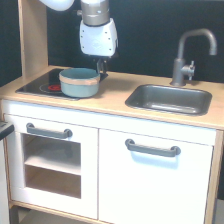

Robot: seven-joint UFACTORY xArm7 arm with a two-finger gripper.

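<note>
A teal pot (79, 87) stands upright on the dark stovetop (34, 87) at the left of the toy kitchen counter. My gripper (102, 70) points down from above at the pot's right side, its dark fingers close to the rim. Whether the fingers touch the pot, or have anything between them, is too small to make out. The white hand (98, 40) above them is in plain view.
To the right are a metal sink (170, 98) and a tall grey faucet (184, 62). Bare wooden counter (115, 92) lies between pot and sink. Below are an open-fronted oven (52, 165) and a white cabinet door (150, 180).
</note>
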